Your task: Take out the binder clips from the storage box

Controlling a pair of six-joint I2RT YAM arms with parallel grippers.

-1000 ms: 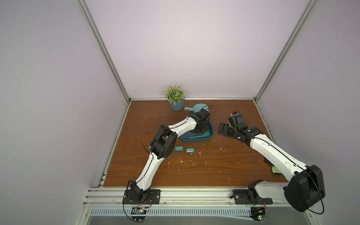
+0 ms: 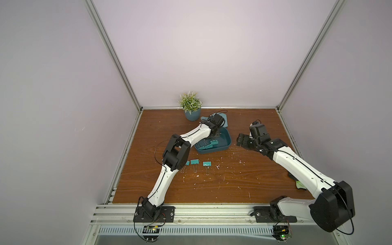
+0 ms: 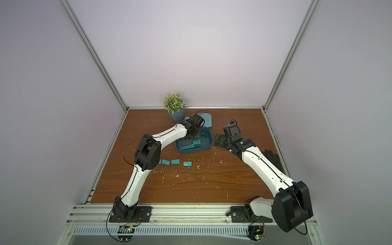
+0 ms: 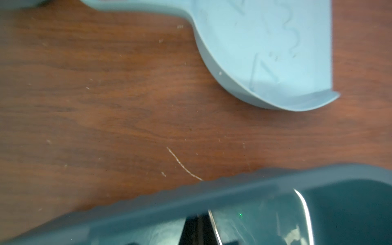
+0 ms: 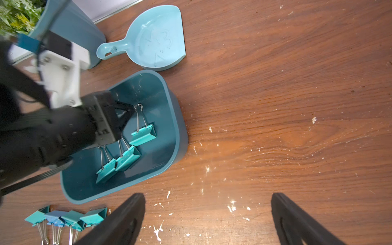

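Observation:
The dark teal storage box [image 5: 176, 122] holds several teal binder clips on its floor. One clip [image 5: 143, 135] lies apart toward the right side, its wire handles pointing to the back. Two more, a middle clip [image 5: 127, 158] and a left clip [image 5: 106, 171], lie end to end by the front wall. My left gripper reaches into the box; its dark fingers [image 4: 192, 230] are together with nothing between them. A wire handle [image 4: 214, 228] stands just outside them. To the right of the box, above the table, my right gripper is open and empty.
Several binder clips [image 2: 194, 161] lie in a row on the table in front of the box. Behind it are a light blue dustpan [image 5: 157, 38] and a potted plant [image 2: 192, 114]. The table to the right is mostly clear, with small white scraps.
My left gripper has shifted a little leftward. Its fingers closed beside the wire handle of the right-hand clip and missed it. The right-hand clip has turned and slid left inside the box, and the box itself sits slightly farther back and left. The right arm is still.

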